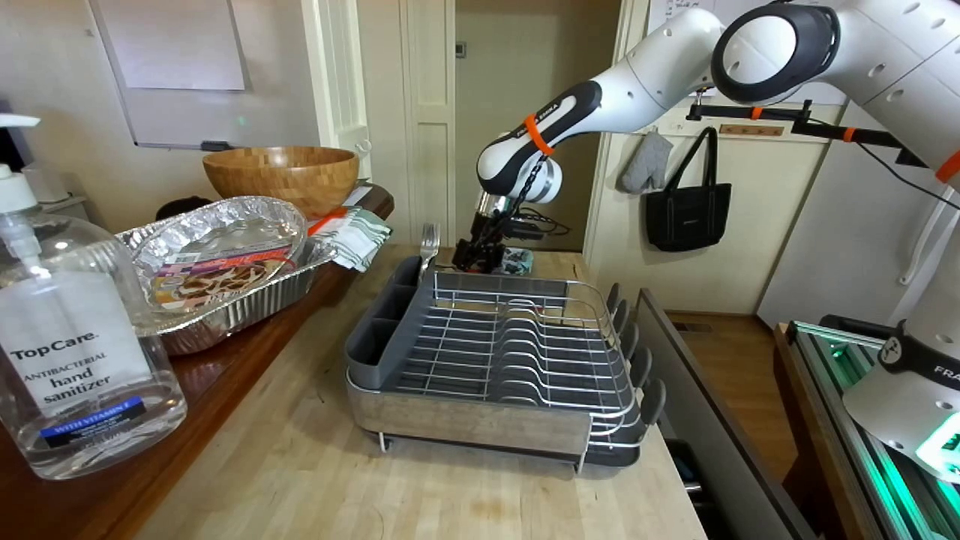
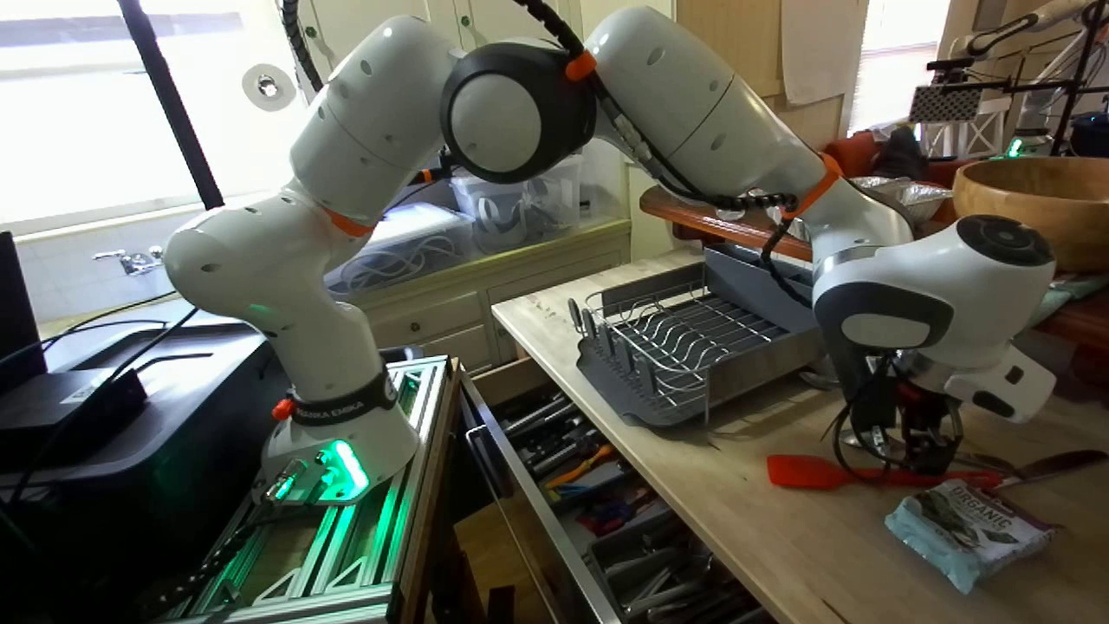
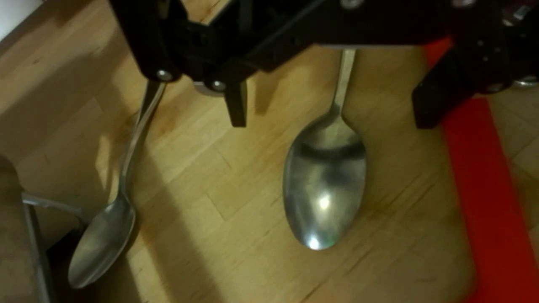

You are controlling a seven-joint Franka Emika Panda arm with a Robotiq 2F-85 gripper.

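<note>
In the wrist view my gripper stands open, one finger on each side of a metal spoon. The spoon lies on the wooden counter, its neck running up between the fingers and its handle passing out of sight under the gripper body. I see nothing held. A second spoon rests farther left, outside the left finger. Along the right side runs a red spatula, partly beneath the right finger. Exterior view 2 has the gripper low over the counter, by the red spatula.
A dish rack stands on the counter, a fork upright in its utensil holder. Close to the gripper lies a packaged bag. An open drawer of utensils borders the counter. Hand sanitizer and foil pans are on the left ledge.
</note>
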